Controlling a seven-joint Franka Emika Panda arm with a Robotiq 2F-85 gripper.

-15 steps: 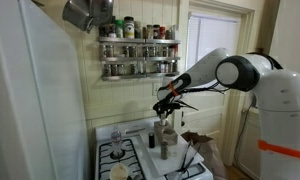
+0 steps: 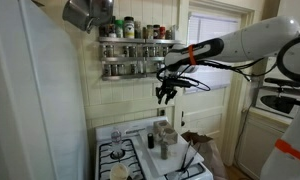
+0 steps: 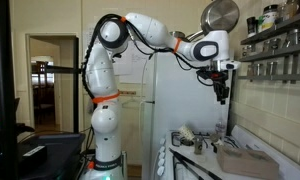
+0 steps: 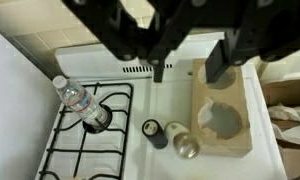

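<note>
High above the counter hangs my gripper (image 2: 166, 96), in front of the wall and below the spice shelves. The wrist view shows its dark fingers from above, with pale background in the gap between them. No held thing can be made out, and whether the fingers are open or shut is unclear. Far below, a brown box with round holes (image 4: 203, 127) sits on the white surface. Beside it are a metallic cylinder (image 4: 181, 140) and a dark cylinder (image 4: 154, 134). A clear bottle (image 4: 80, 102) stands on the stove at left.
The stove grates (image 2: 118, 153) lie left of the white surface. Shelves of jars (image 2: 135, 50) and hanging pans (image 2: 82, 14) jut out above. A paper bag (image 2: 212, 155) stands to the right. Open air surrounds the gripper.
My arm has risen, lifting the gripper from just above the brown box to well above the counter. The things on the counter look unmoved.
</note>
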